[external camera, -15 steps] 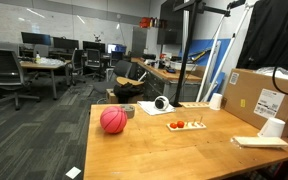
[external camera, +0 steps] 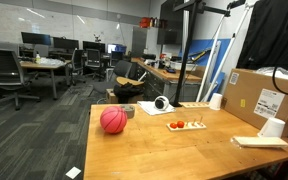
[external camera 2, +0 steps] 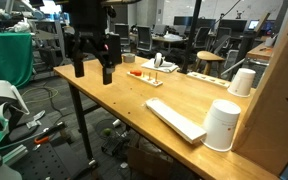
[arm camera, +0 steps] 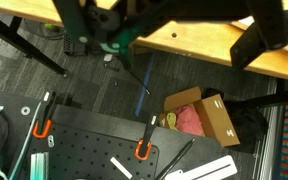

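My gripper (external camera 2: 94,72) hangs in the air above the near left part of the wooden table in exterior view 2. Its two dark fingers stand well apart, with nothing seen between them. At the top of the wrist view, the blurred fingers (arm camera: 254,42) frame the table's edge. A white board with red pieces and pegs (external camera: 187,125) lies on the tabletop. A long white block (external camera 2: 176,122) rests along one edge, beside an upturned white cup (external camera 2: 221,125). The red ball (external camera: 113,119) sits at the table's left in exterior view 1.
A cardboard box (external camera: 263,100) stands behind the white cup. White headphones (external camera: 161,102) and a small grey item (external camera: 129,110) lie toward the back. Below the table edge, the wrist view holds a dark perforated plate (arm camera: 94,145) with tools. Mid-table is clear.
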